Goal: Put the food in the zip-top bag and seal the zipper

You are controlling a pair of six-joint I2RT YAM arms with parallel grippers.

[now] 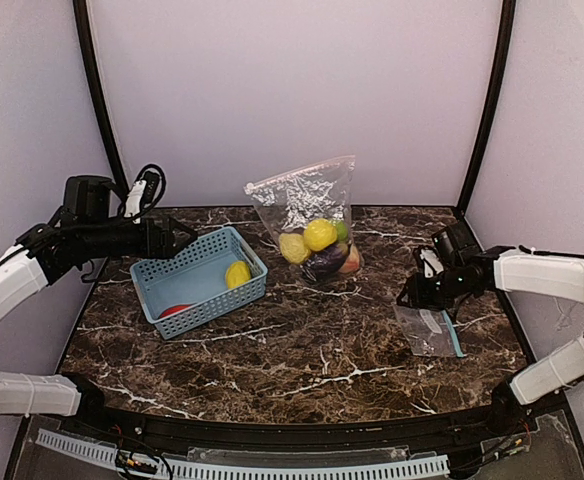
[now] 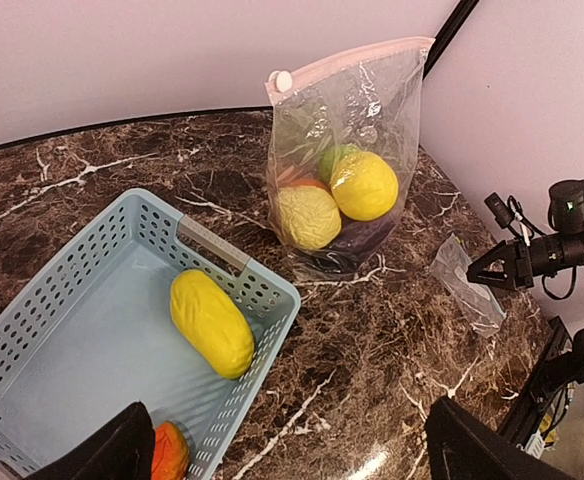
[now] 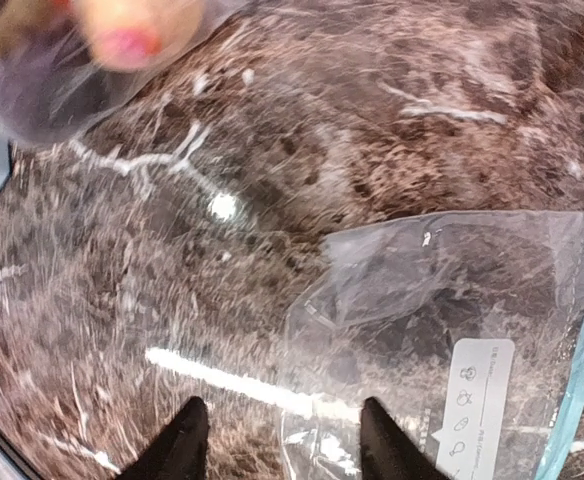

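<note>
A clear zip top bag (image 1: 427, 332) with a light blue zipper strip lies flat and empty at the table's right; its printed label (image 3: 475, 405) shows in the right wrist view. Over this bag's far left part hangs my right gripper (image 1: 410, 297), its fingers apart and nothing gripped between them. Further back, another clear bag (image 2: 347, 110) stands upright, full of several play foods. The blue basket (image 1: 187, 323) holds a yellow food (image 2: 210, 322) and a red-orange one (image 2: 171, 452). Open and empty, my left gripper (image 1: 175, 240) hovers over the basket's back left.
Bare marble tabletop (image 1: 312, 350) lies in front of the filled bag and between basket and flat bag. Walls close in the back and both sides. The filled bag's zipper edge (image 1: 297, 172) stands well above the table.
</note>
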